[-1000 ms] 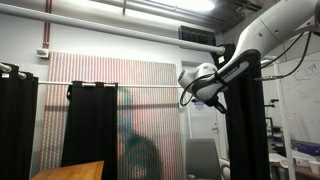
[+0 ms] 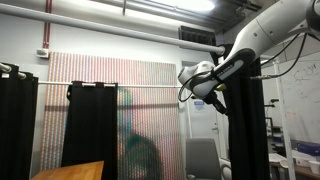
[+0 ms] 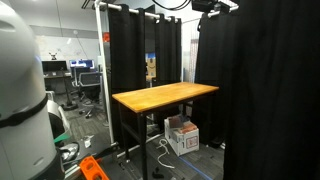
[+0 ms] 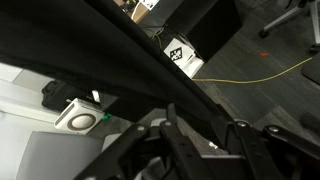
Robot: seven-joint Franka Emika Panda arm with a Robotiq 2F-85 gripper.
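High at the right of exterior view 1, the white arm bends down to my dark gripper [image 2: 217, 103], well away from the wooden table [image 2: 72, 171]. At the bottom of the wrist view my gripper shows its black fingers spread apart, with nothing held between them. The wooden table [image 3: 165, 96] in exterior view 2 has a bare top. No object lies near the fingers.
Black curtains [image 3: 262, 90] hang beside the table, and a dark curtain [image 2: 248, 115] hangs close to the arm. A white box [image 3: 182, 135] stands on the floor under the table. A grey chair [image 2: 202, 153] is below the gripper in exterior view 1.
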